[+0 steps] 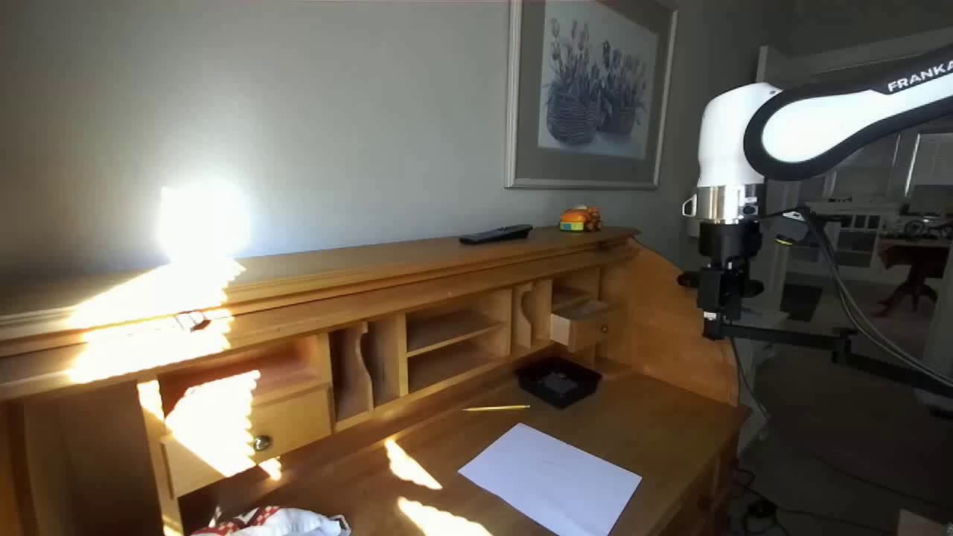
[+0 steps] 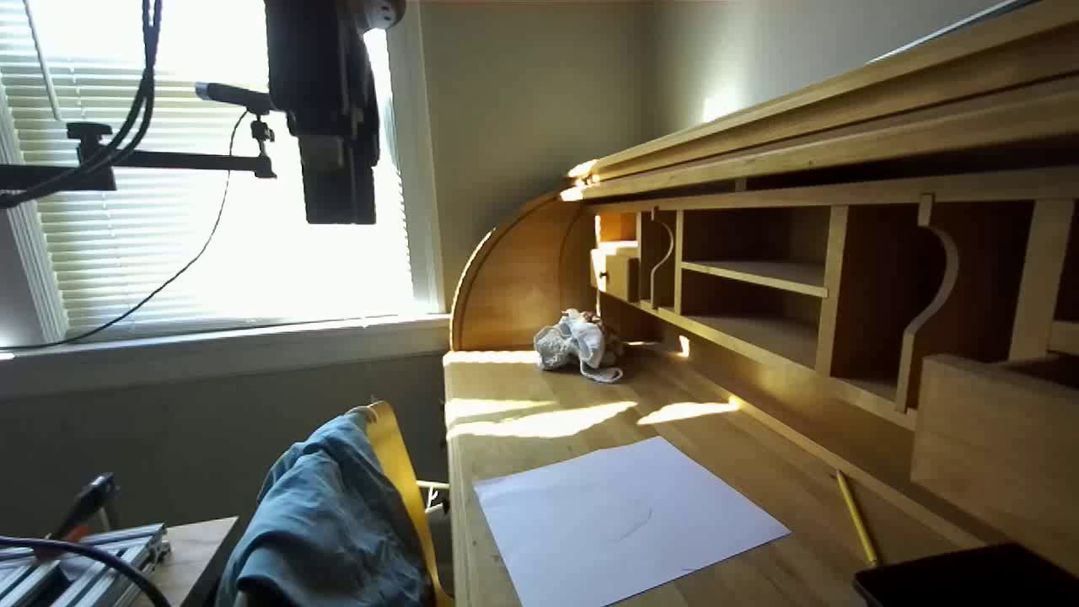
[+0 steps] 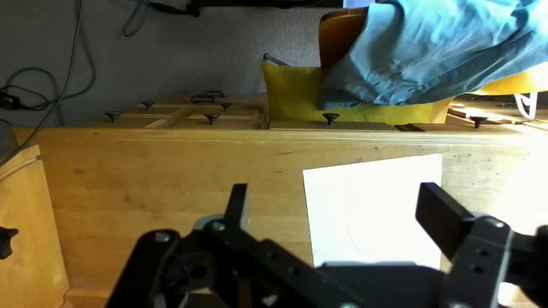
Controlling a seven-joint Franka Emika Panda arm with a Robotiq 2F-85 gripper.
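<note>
High above the desk, my gripper is open, its two black fingers wide apart with nothing between them. In exterior view 1 the gripper hangs near the desk's right end, clear of every surface. A white sheet of paper with faint marks lies flat on the desktop. Behind the paper is a yellow pencil, and beside that a black tray. A white and red cloth sits crumpled at the desk's window end.
Cubbyholes line the back of the desk, with one small drawer pulled partly out. On the top shelf rest a dark remote and an orange toy vehicle. A chair draped with blue cloth stands against the front edge.
</note>
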